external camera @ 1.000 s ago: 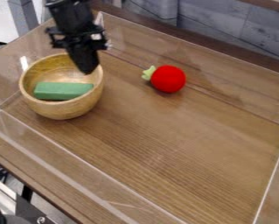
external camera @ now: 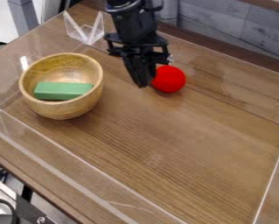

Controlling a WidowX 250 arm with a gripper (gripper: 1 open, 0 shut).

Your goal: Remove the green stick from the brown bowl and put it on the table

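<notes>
The green stick [external camera: 63, 91], a short block-like piece, lies inside the brown bowl [external camera: 90, 102] at the left of the table, against its near-left side. My black gripper [external camera: 144, 77] reaches in from the top, well to the right of the bowl and away from the stick. Its tips point down just left of the red round object, overlapping its left edge in view. The dark fingers blend together, so whether they are apart is unclear. No green piece shows at the gripper.
A red round object [external camera: 170, 80] sits right beside the gripper. Behind the bowl stands a pale wire-like or clear item [external camera: 86, 30], partly near the arm. The table's front and right areas [external camera: 177, 157] are bare wood. Cables show beyond the left edge.
The arm has swung right, from close behind the bowl to beside the red object, now covering that object's left side. Bowl and green stick have stayed in place.
</notes>
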